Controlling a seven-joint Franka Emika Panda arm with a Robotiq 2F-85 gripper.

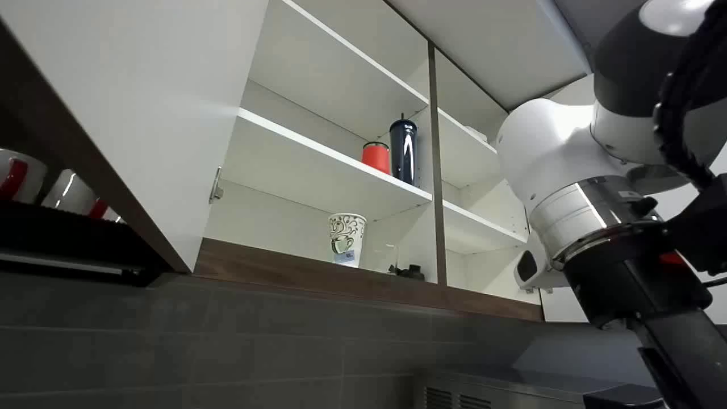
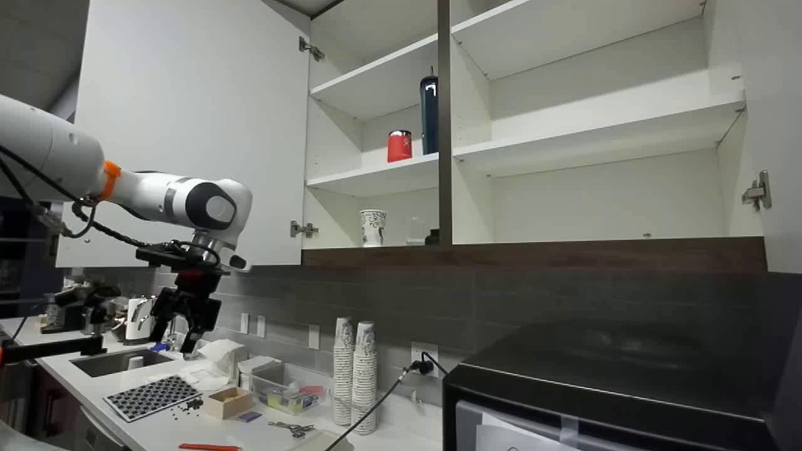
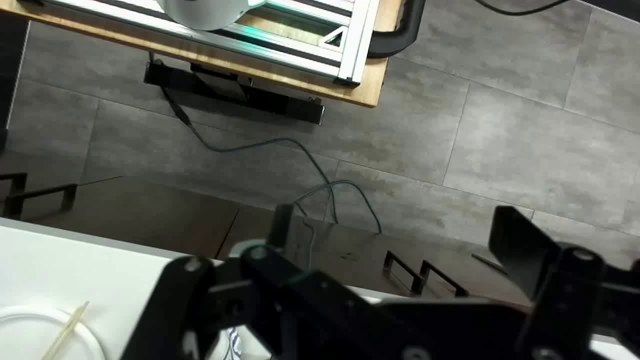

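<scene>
My gripper hangs over the counter by the sink, pointing down, well to the left of the open cabinet. Its two black fingers stand wide apart in the wrist view, where the gripper is open with only floor and cabinet fronts showing between the tips. On the cabinet's bottom shelf stands a patterned paper cup, upright, and a clear glass sits beside it. The middle shelf holds a red tumbler and a tall dark blue tumbler.
An open cabinet door stands behind the arm. Stacked paper cups, a clear bin, a cardboard box and a black seedling tray occupy the counter. A black microwave is at the right. The right-hand cabinet's upper shelf holds a white item.
</scene>
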